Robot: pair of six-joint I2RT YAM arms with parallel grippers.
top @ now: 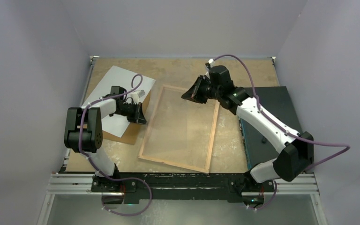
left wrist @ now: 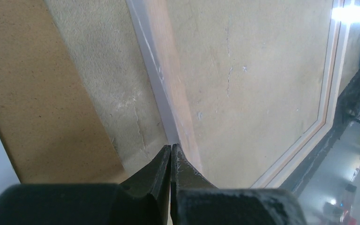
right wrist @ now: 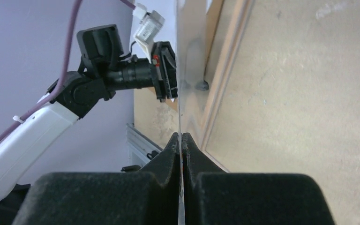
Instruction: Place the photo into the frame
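Observation:
A pale wooden frame (top: 213, 131) lies slightly turned on the table. My right gripper (top: 183, 97) is over its back part, shut on the thin edge of a clear sheet (right wrist: 191, 56), which stands steeply in the right wrist view. At the frame's left rail (left wrist: 171, 61) my left gripper is shut, its tips close to the rail's outer side; nothing shows between them. Further left, a white sheet (top: 115, 77) lies on a brown board (top: 132, 133), partly under my left arm. No printed picture shows, so I cannot tell which thing is the photo.
On the right, a dark flat panel (top: 274, 101) lies beneath my right arm. Bare table (top: 168, 70) shows behind the frame, with a narrow strip between frame and panel. Grey walls close off the back and both sides.

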